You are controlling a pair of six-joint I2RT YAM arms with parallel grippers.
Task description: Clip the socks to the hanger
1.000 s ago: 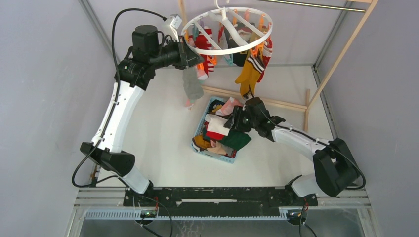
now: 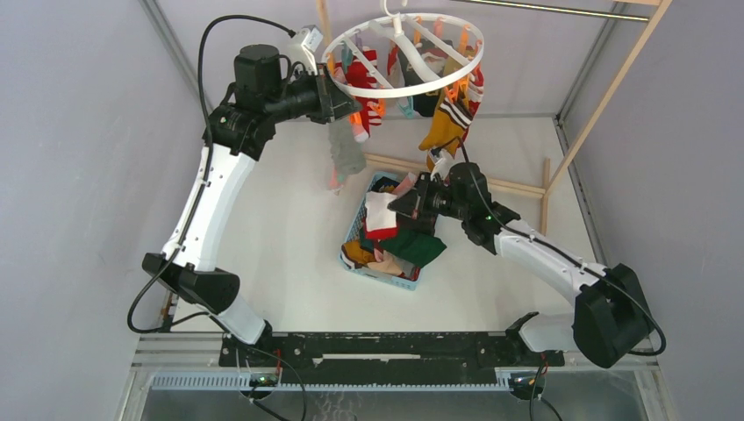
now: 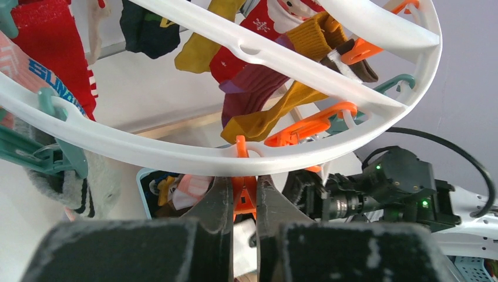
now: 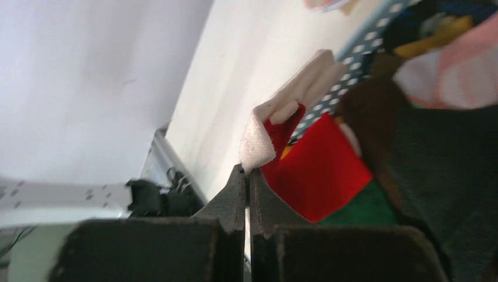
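Observation:
The round white hanger (image 2: 399, 91) hangs at the top of the top view, with socks clipped around it. At its front rim my left gripper is shut on an orange clip (image 3: 245, 202), and no sock shows in that clip. Over the basket my right gripper is shut on a white and red sock (image 4: 256, 144), pinching a white part at its fingertips. This sock (image 2: 381, 216) reaches down past the gripper, and its red part lies over the basket's contents. Blur hides some detail in the right wrist view.
A blue basket (image 2: 351, 230) full of socks stands below the hanger. Close to the right forearm hangs a mustard sock (image 2: 449, 121); a grey sock (image 2: 346, 149) hangs under the left gripper. A wooden frame (image 2: 605, 114) rises at the right. Left table is clear.
My right gripper has moved up and slightly left, lifting the white and red sock with it. The mustard and grey socks sway. My left arm has stayed still.

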